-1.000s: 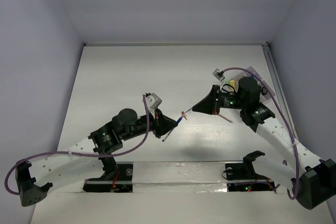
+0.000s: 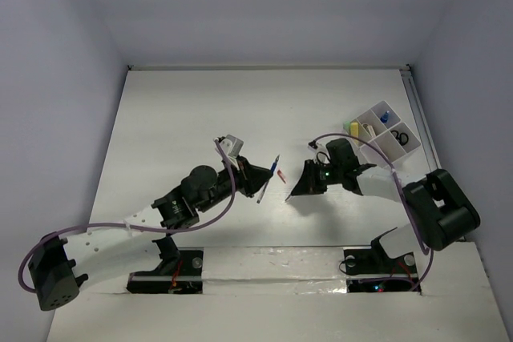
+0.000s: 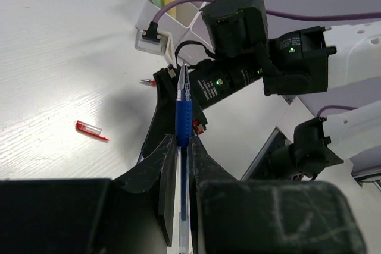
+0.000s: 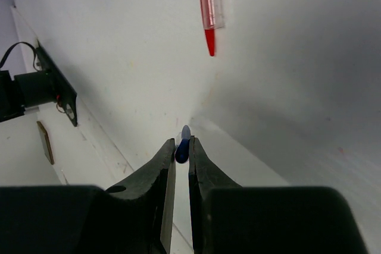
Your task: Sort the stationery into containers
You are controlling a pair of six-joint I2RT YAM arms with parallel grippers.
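A blue pen (image 3: 183, 108) stands between the fingers of my left gripper, which is shut on it. Its pointed tip is bare, and its clear lower barrel runs down past the fingers. In the top view the same pen (image 2: 275, 166) slants at the left gripper. My right gripper is shut on a small dark-blue piece (image 4: 182, 150), seemingly a pen cap, low over the table and apart from the pen. A short red-and-clear pen or cap (image 3: 90, 129) lies between the arms. Another red pen (image 3: 146, 81) is partly hidden behind the right arm.
At the back right stands a white divided container (image 2: 390, 143). It holds black-handled scissors (image 2: 400, 137), a blue item (image 2: 385, 117) and a yellow marker (image 2: 354, 129), with a green one beside it. The right arm stands in front of it. The table's left and back middle are clear.
The right gripper has come away from the blue pen, down toward the table, and its arm now covers the red pen on the right. The left gripper has turned the pen steeper, shifting slightly.
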